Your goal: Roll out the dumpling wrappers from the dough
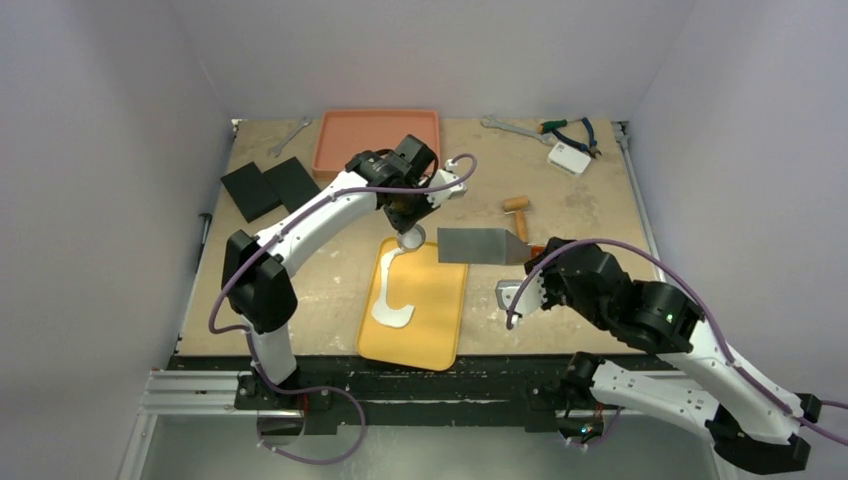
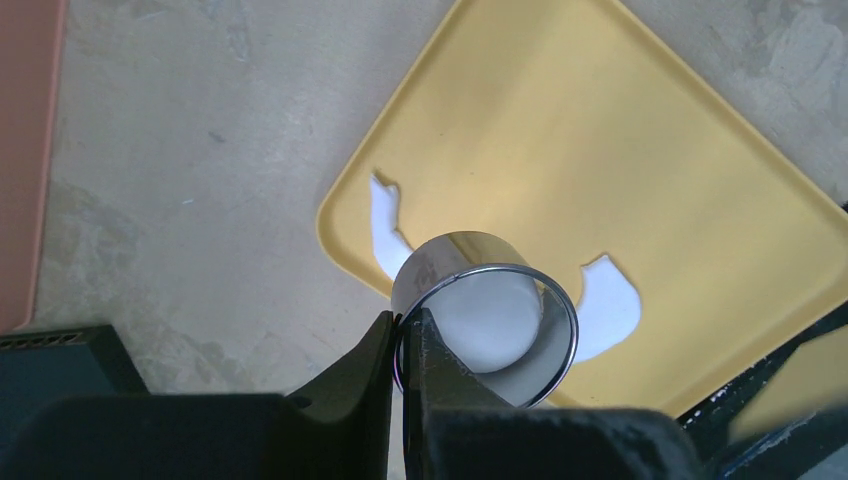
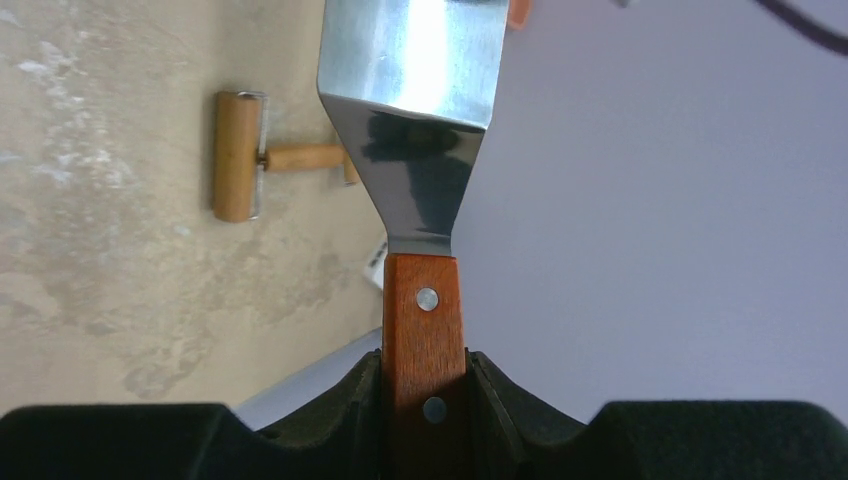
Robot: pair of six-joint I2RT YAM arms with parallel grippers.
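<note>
My left gripper is shut on the rim of a steel ring cutter [image 2: 560, 330], held over the yellow tray [image 1: 430, 310], which carries a curved strip of white dough [image 1: 392, 312]. White dough [image 2: 610, 300] shows around and through the ring in the left wrist view. My right gripper is shut on the wooden handle of a wide steel scraper [image 3: 410, 70], whose blade reaches toward the tray's back right in the top view.
A wooden roller [image 3: 236, 155] lies right of the tray. The salmon tray [image 1: 375, 125], two dark boards [image 1: 250, 192], wrenches [image 1: 510, 128], pliers [image 1: 585, 135] and a white box [image 1: 568, 158] sit toward the back.
</note>
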